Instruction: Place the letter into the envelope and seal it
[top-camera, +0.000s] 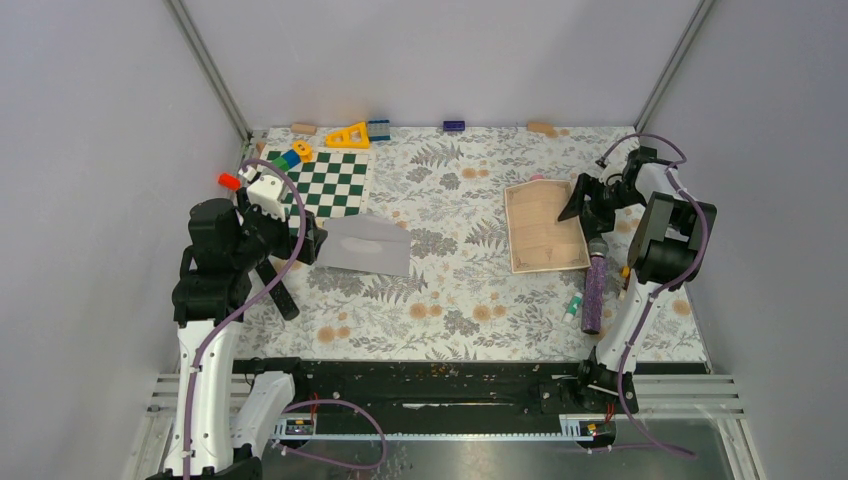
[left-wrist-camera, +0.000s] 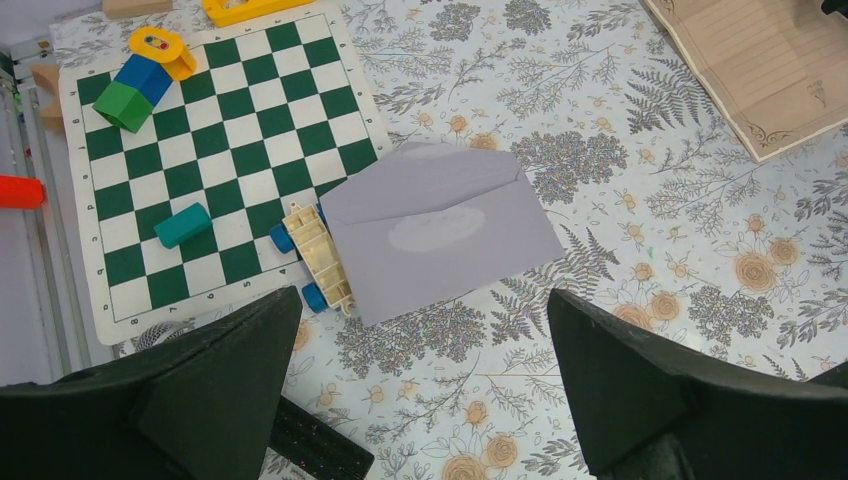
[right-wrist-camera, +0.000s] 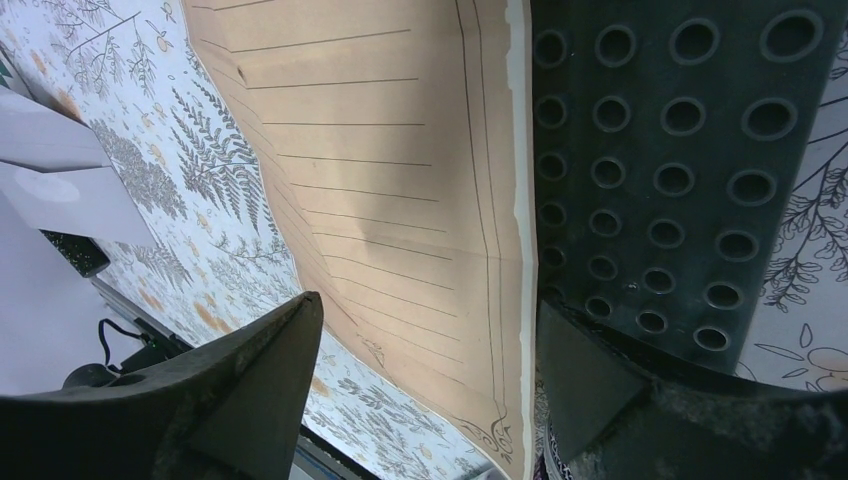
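Observation:
The letter is a tan ruled sheet with curled edges at the right of the table; its lines show in the right wrist view. My right gripper is at its right edge, the fingers spread apart with the sheet showing in the gap. Whether they touch the paper cannot be made out. A pale grey envelope lies at the left, its flap unfolded towards the back. Above it hovers my left gripper, open and empty.
Under the envelope's left side are a toy car and the checkered board. A dark perforated object adjoins the letter's right edge. A purple microphone and a small glue stick lie in front. Mid-table is clear.

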